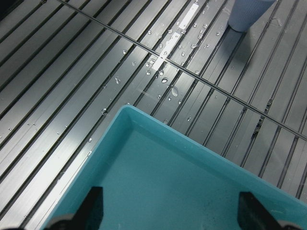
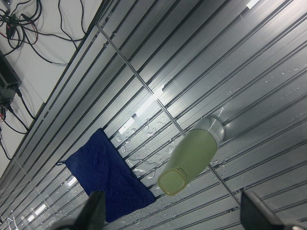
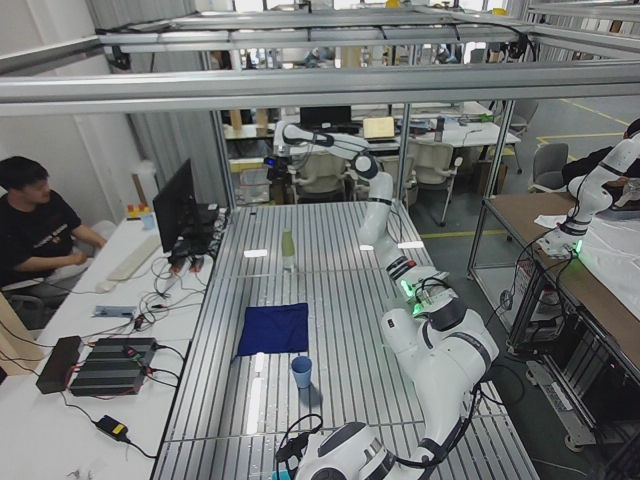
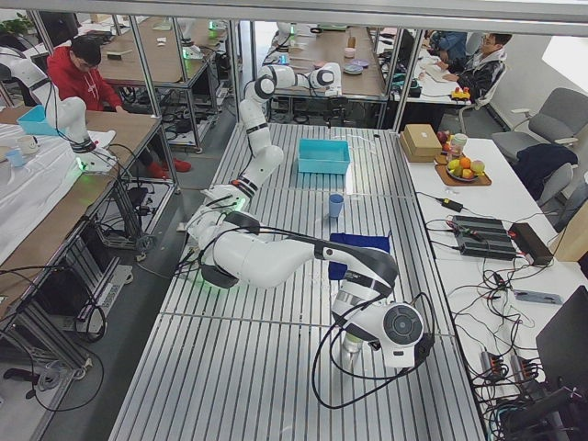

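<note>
A teal bin (image 4: 323, 158) sits at one end of the slatted table; my left gripper is above it, its dark fingertips at the bottom of the left wrist view, apparently open with nothing between them. A blue cup (image 3: 302, 370) stands beside the bin, upper right in the left wrist view (image 1: 247, 13). A navy cloth (image 3: 272, 328) lies flat mid-table. A green bottle (image 2: 189, 155) stands upright near the other end, below my right gripper, whose open fingertips show at the lower edge of the right wrist view with empty space between them.
A side desk (image 3: 120, 420) with power units, cables, a monitor (image 3: 176, 205) and a seated person runs along one table edge. A fruit plate (image 4: 466, 171) and boxes stand on that desk. Bare slats (image 4: 220, 367) are free around the objects. Both arms arch over the table.
</note>
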